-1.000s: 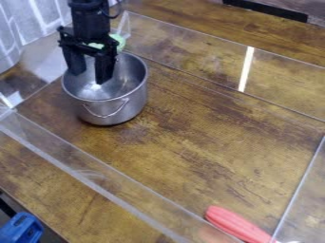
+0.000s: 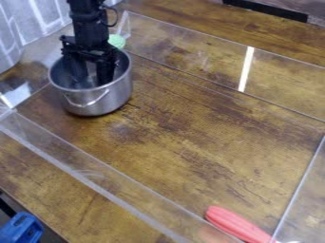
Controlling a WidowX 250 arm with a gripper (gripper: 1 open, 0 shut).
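A steel pot [image 2: 91,97] with a wire handle on its side stands at the upper left of the camera view. My dark gripper [image 2: 89,61] reaches down from the top into the pot, at its back part. Whether its fingers are open or shut on anything is too dark and small to tell.
A green object [image 2: 117,42] lies behind the pot. A red-pink stick [image 2: 238,223] lies at the bottom right and a blue item [image 2: 19,228] at the bottom left. Clear strips edge the wooden surface [image 2: 191,133], whose middle is bare.
The pot has moved toward the back left, a short way from where it was a second ago, while my gripper has stayed about where it was.
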